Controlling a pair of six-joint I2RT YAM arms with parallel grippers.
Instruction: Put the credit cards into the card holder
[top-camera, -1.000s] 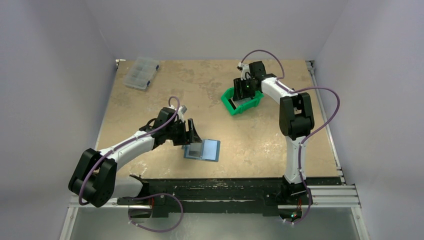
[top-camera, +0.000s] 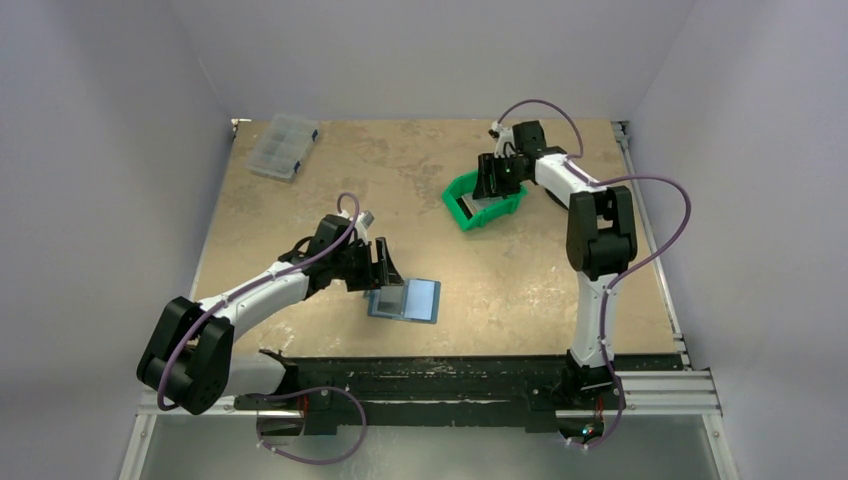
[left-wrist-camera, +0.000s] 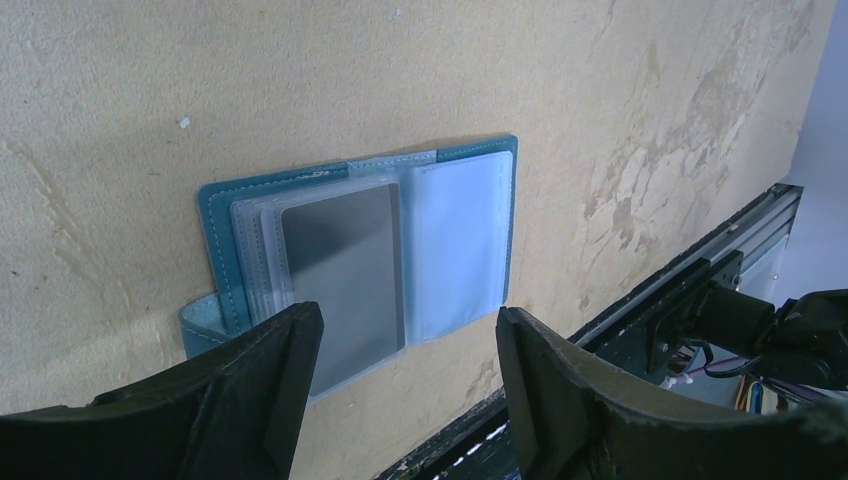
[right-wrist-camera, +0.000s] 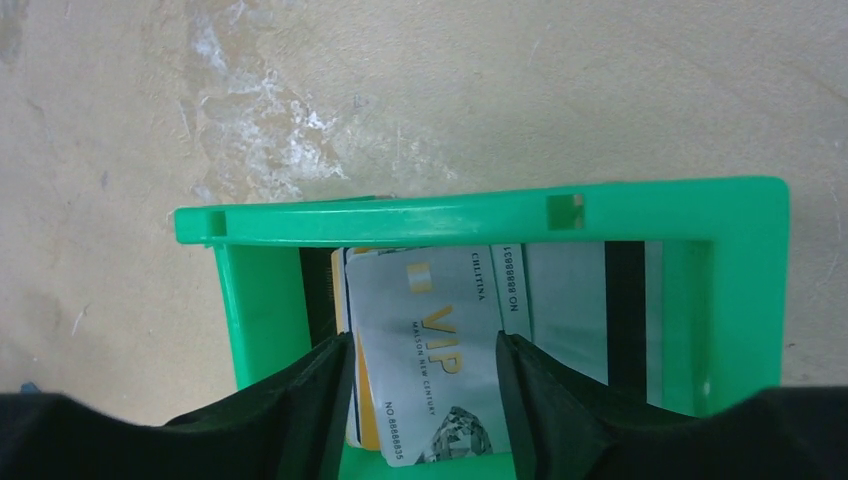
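Note:
The blue card holder (left-wrist-camera: 225, 235) lies spread open on the table, its clear sleeves (left-wrist-camera: 345, 270) on one side and a pale panel (left-wrist-camera: 460, 240) on the other. Above its edge my left gripper stands open and empty. At the back right, a green basket (right-wrist-camera: 500, 215) holds several credit cards; a silver VIP card (right-wrist-camera: 430, 350) lies uppermost, overlapping others, with a grey and black-striped card (right-wrist-camera: 570, 310) beside it. My right gripper is over the basket, fingers apart around the VIP card's width; no card is seen lifted between them.
A clear divided plastic box (top-camera: 284, 147) stands at the back left. A dark object (top-camera: 558, 197) shows partly behind the right arm. The table (top-camera: 400, 220) is bare between holder and basket.
The left arm, card holder and basket have stayed put.

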